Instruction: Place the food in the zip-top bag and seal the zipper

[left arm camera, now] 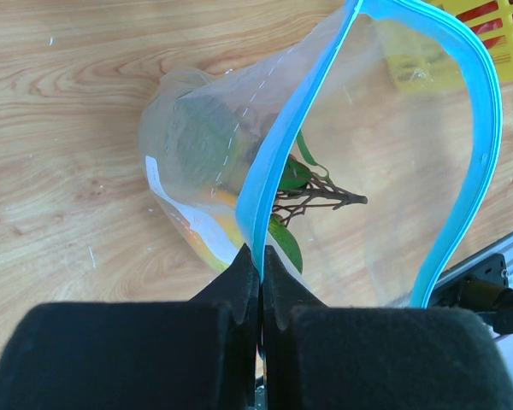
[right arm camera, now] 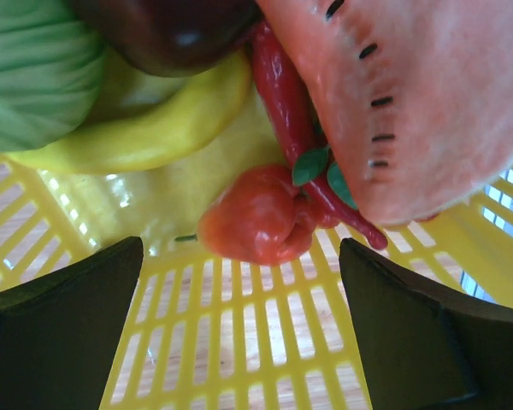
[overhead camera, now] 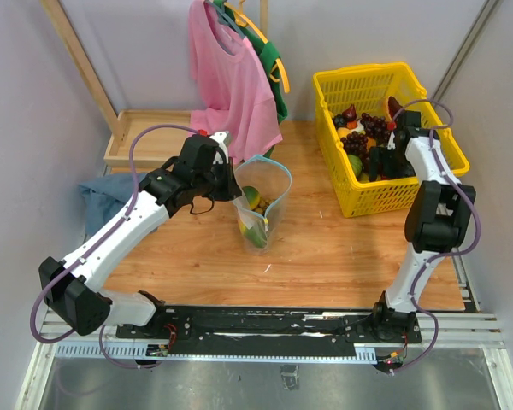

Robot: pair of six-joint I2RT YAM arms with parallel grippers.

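My left gripper is shut on the blue rim of the clear zip top bag (left arm camera: 197, 128), whose mouth gapes wide. Inside the bag, green and yellow food and a brown stem (left arm camera: 312, 203) show. In the top view the bag (overhead camera: 274, 224) stands on the table at the middle. My right gripper is open inside the yellow basket (overhead camera: 359, 201), nothing between its fingers. Ahead of it, in the right wrist view, lies a red pepper (right arm camera: 261, 218), with a red chili (right arm camera: 282, 98), a watermelon slice (right arm camera: 410, 94) and a banana (right arm camera: 145, 137) beyond.
The basket also holds a cabbage (right arm camera: 34, 77), an eggplant (right arm camera: 171, 30) and grapes (overhead camera: 374, 128). Its slatted walls surround the right gripper. A pink shirt (overhead camera: 231, 81) hangs behind the bag; blue cloth (overhead camera: 107, 201) lies at left. Table between bag and basket is clear.
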